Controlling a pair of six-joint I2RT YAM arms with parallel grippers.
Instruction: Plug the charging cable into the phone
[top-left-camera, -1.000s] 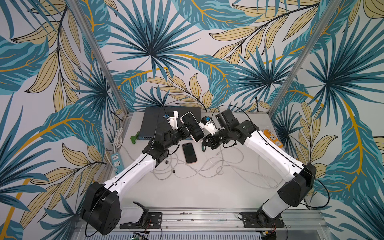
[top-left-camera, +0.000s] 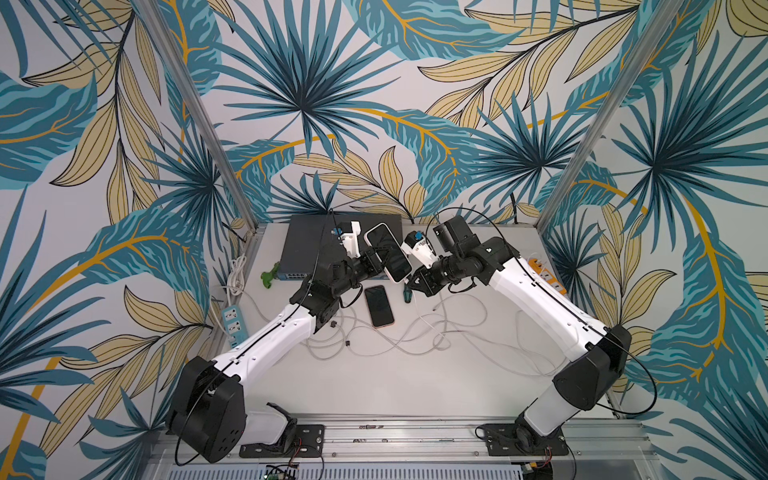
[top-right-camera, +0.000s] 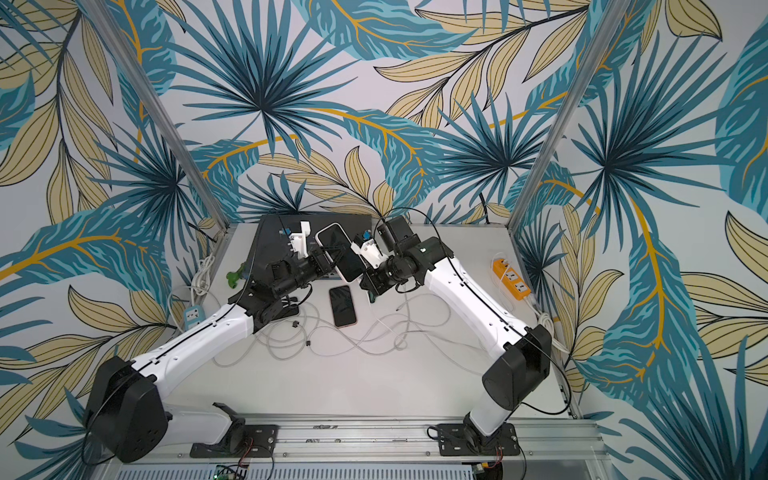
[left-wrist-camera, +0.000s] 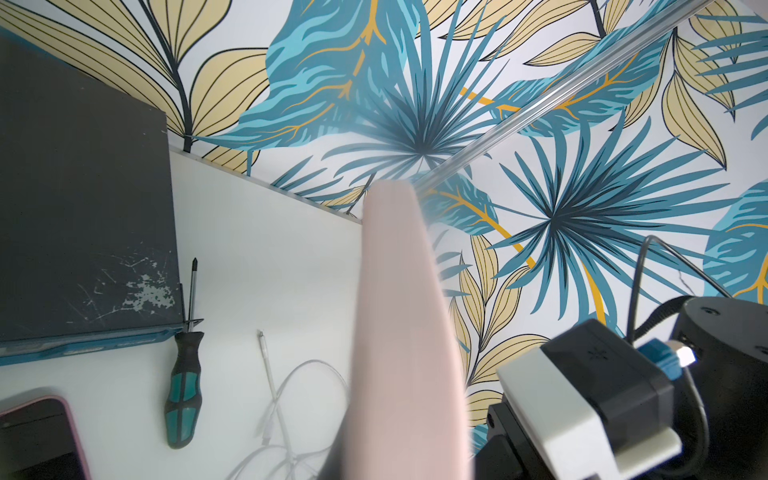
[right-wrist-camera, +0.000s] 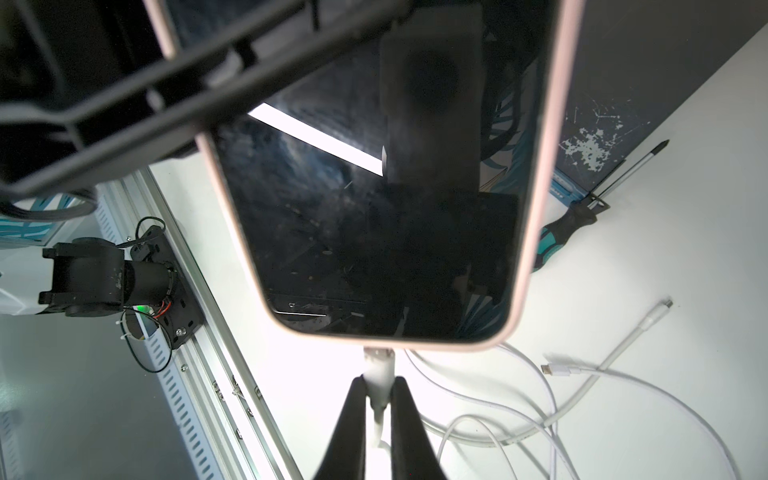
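A phone (top-left-camera: 389, 254) with a pale pink frame and black screen hangs above the table in my left gripper (top-left-camera: 379, 257), which is shut on it. In the left wrist view, the phone's blurred side edge (left-wrist-camera: 408, 344) hides the fingers. One black left finger (right-wrist-camera: 264, 80) crosses the screen in the right wrist view. The white charging plug (right-wrist-camera: 378, 373) meets the middle of the phone's bottom edge, a little metal showing there; how deep it sits cannot be seen. My right gripper has a fingertip on each side of the plug; whether they press it is unclear.
A second phone (top-left-camera: 379, 305) lies on the table below. A dark flat box (left-wrist-camera: 88, 200) and a teal-black screwdriver (left-wrist-camera: 184, 388) lie nearby. Loose white cables (top-left-camera: 440, 332) spread across the middle and right. The front of the table is clear.
The left arm with the phone has shifted slightly right, toward the right gripper. The right arm has moved only a little, ending slightly to the right.
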